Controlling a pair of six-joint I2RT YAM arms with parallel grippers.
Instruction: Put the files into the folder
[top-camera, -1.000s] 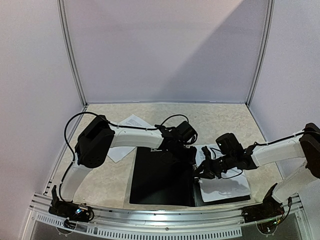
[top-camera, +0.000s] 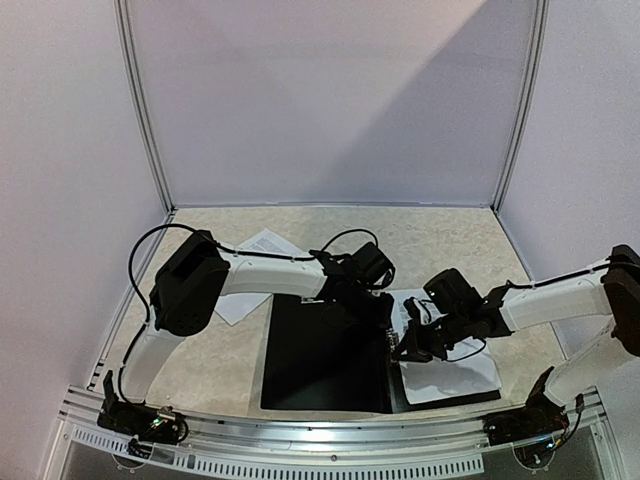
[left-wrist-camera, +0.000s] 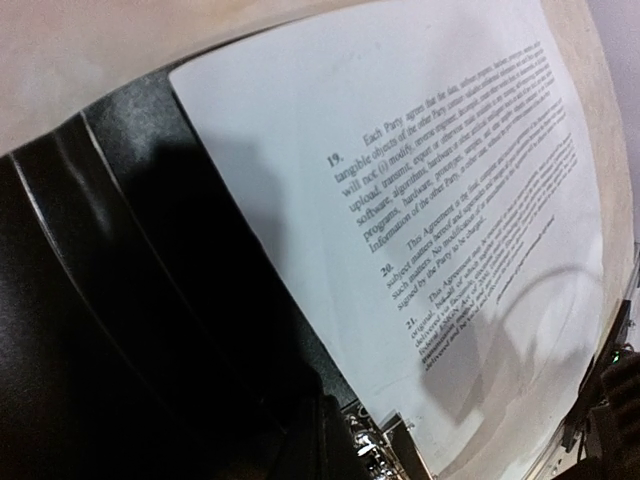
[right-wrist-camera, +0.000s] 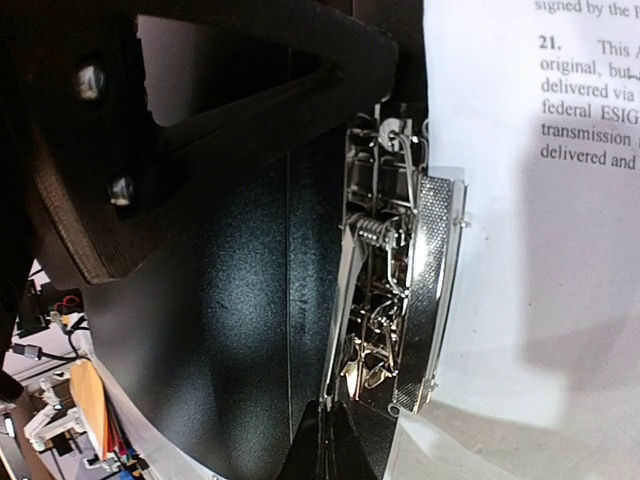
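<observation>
The black folder (top-camera: 325, 365) lies spread flat on the table, with a metal clip (right-wrist-camera: 385, 280) along its spine. A printed sheet (left-wrist-camera: 400, 190) rests on the right half of the folder, its left edge alongside the clip; whether the clip grips it is unclear. My left gripper is shut at the clip's far part, and no sheet shows between its fingers. At the clip's near end, my right gripper is shut, its tips by the thin metal lever; contact cannot be made out. More printed paper (top-camera: 240, 306) lies left of the folder, partly under my left arm.
Both arms reach low over the folder, with their grippers close together at the spine. Bare table (top-camera: 440, 240) shows behind the folder and to its left. A metal rail (top-camera: 330, 430) runs along the table's front edge.
My right gripper has shifted slightly towards the front along the spine. The folder's left edge has moved very slightly right. My left arm looks unmoved.
</observation>
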